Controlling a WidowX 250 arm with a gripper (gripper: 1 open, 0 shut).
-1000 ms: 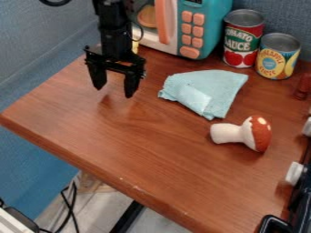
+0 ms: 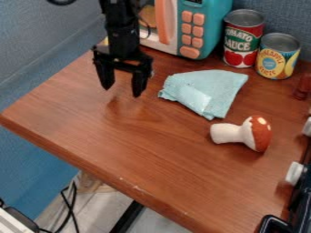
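My black gripper (image 2: 122,84) hangs over the back left of the wooden table (image 2: 122,136), its two fingers apart with nothing between them. To its right a folded light blue cloth (image 2: 205,89) lies flat. A toy mushroom (image 2: 243,134) with a red spotted cap and white stem lies on its side at the middle right.
A teal toy microwave (image 2: 188,27) stands at the back, beside a tomato sauce can (image 2: 242,41) and a yellow-labelled can (image 2: 277,59). A small dark red item (image 2: 304,86) and a black appliance (image 2: 292,214) are at the right edge. The left and front table are clear.
My gripper has moved slightly right over the last second. The objects on the table have not moved.
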